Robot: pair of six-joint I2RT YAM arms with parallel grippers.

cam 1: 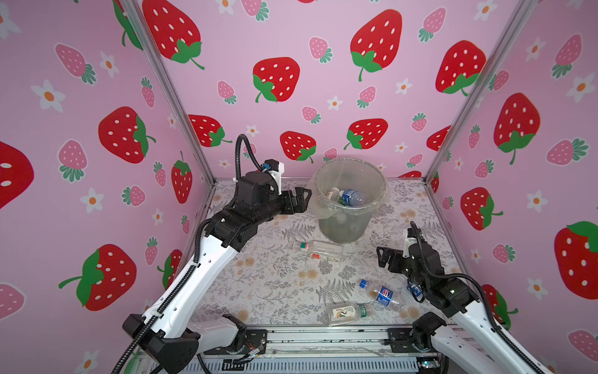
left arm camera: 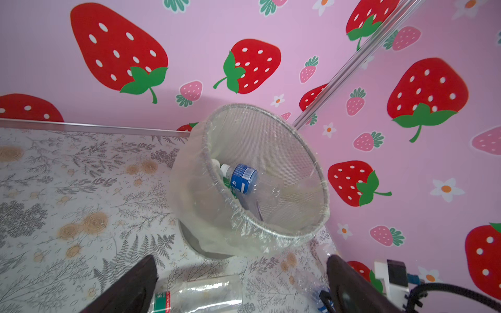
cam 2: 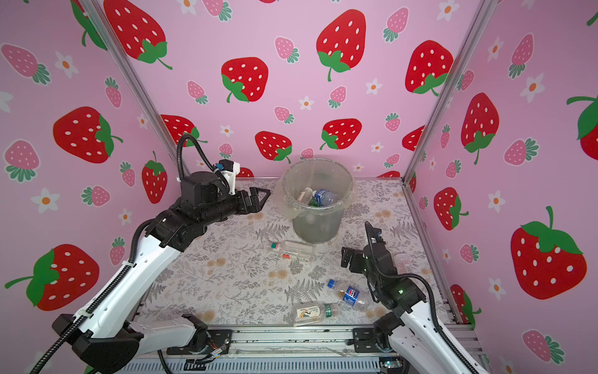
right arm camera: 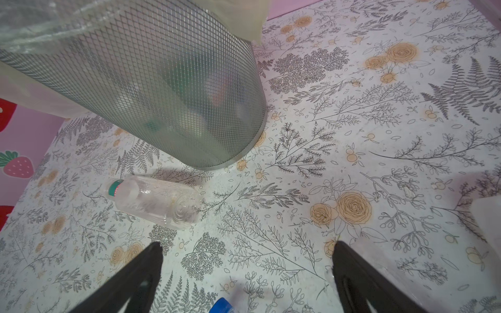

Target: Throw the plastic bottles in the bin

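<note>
The translucent bin (cam 1: 348,224) stands at the back centre with bottles inside, including a blue-labelled one (left arm camera: 242,179). My left gripper (cam 1: 296,200) hangs open left of the bin's rim, empty. My right gripper (cam 1: 389,258) is open and empty above the table, right-front of the bin. A clear bottle with green cap (right arm camera: 156,200) lies just in front of the bin. A Pepsi bottle (cam 2: 348,294) and a bottle with cream label (cam 1: 348,313) lie at the front. Further bottles at the right are partly hidden by my right arm.
The patterned table (cam 1: 249,274) has free room at the left and middle. Pink walls with metal corner posts enclose it on the sides and back. The bin's rim (cam 2: 317,210) stands above the lying bottles.
</note>
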